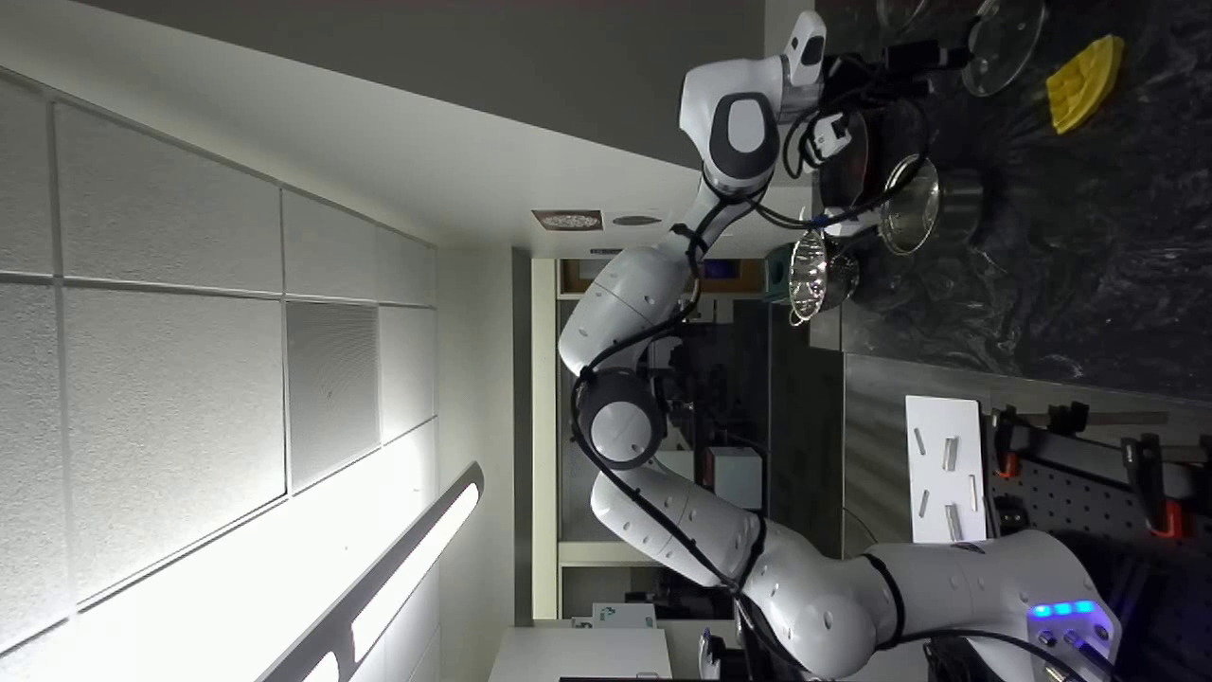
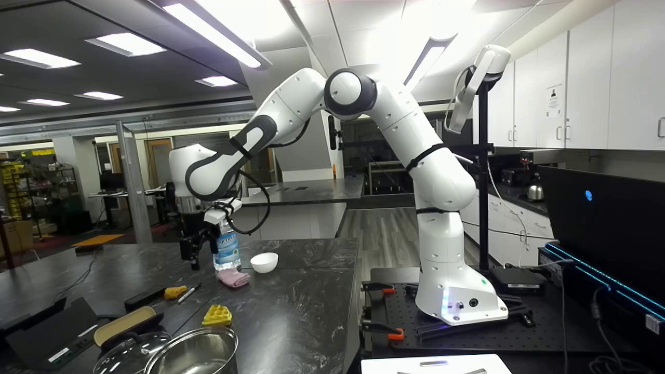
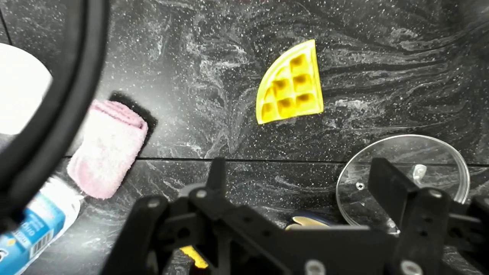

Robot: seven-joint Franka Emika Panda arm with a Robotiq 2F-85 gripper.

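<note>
My gripper stands open above the dark counter, its two black fingers wide apart with nothing held between them. In the wrist view a yellow waffle-like wedge [image 3: 293,84] lies ahead of the fingertips. A round glass lid [image 3: 362,158] is at the right, partly covered by one finger. Toward the left lie a folded pink cloth [image 3: 110,149] and a clear bottle with a blue label [image 3: 43,220]. Exterior view 2 has the gripper [image 2: 194,262] pointing down beside the bottle [image 2: 227,252], well short of the steel pot [image 2: 234,352].
A white bowl [image 2: 264,262] sits near the pink cloth. Closer to the camera are a yellow item [image 2: 175,292], a marker [image 2: 188,293] and a tan-topped dark object [image 2: 124,325]. In exterior view 1 a steel strainer [image 1: 809,273] stands near the pot [image 1: 960,205]. Bare counter surrounds the wedge.
</note>
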